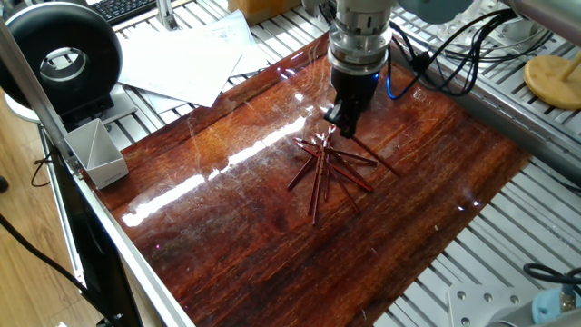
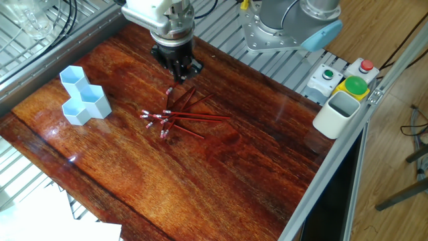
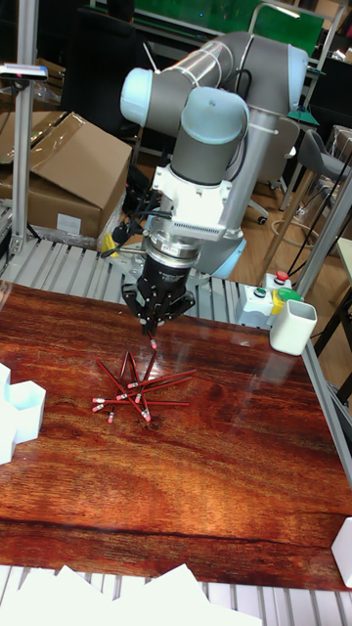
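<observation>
Several dark red pencils [image 2: 200,119] lie crossed in a loose fan on the glossy wooden table, their pale-banded ends bunched together. Just above the pile, my gripper [image 1: 346,125] is shut on one red pencil [image 1: 379,159], which sticks out past the fingers toward the lower right in exterior view 1. The banded end of that pencil [image 3: 154,344] shows just below the fingertips in exterior view 3. Its other end is hidden behind the gripper there and in exterior view 2. The contact between fingers and pencil is too small and dark to see clearly.
A white-blue holder of joined hexagonal cups [image 2: 85,97] stands left of the pile in exterior view 2. A white cup [image 2: 336,115] and push buttons [image 2: 356,85] sit by the right-hand rail. A white box [image 1: 96,154] stands at another edge. Much of the table is bare.
</observation>
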